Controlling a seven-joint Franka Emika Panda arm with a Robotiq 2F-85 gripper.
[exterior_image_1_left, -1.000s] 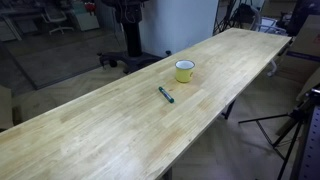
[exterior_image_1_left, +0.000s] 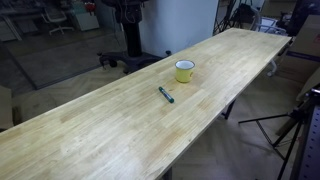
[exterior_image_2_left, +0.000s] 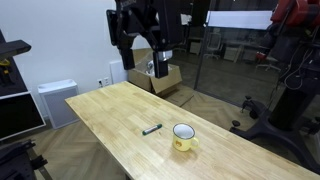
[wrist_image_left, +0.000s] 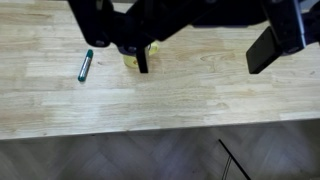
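A yellow mug (exterior_image_1_left: 184, 71) with a pale inside stands upright on the wooden table. Beside it lies a dark green marker (exterior_image_1_left: 166, 95), apart from the mug. Exterior view 2 shows the mug (exterior_image_2_left: 183, 137) with its handle to the right and the marker (exterior_image_2_left: 152, 129) to its left. In the wrist view my gripper is open above the table, its fingers far apart, with bare wood and part of the mug visible between them. The left finger partly covers the mug (wrist_image_left: 131, 61); the marker (wrist_image_left: 86, 65) lies farther left, outside the fingers.
The long wooden table (exterior_image_1_left: 90, 125) is otherwise clear. Its edge (wrist_image_left: 200, 126) crosses the wrist view, with the floor beyond. A cardboard box (exterior_image_2_left: 155, 75) and a dark stand (exterior_image_2_left: 280, 115) are behind the table. A tripod (exterior_image_1_left: 280, 130) is off its right side.
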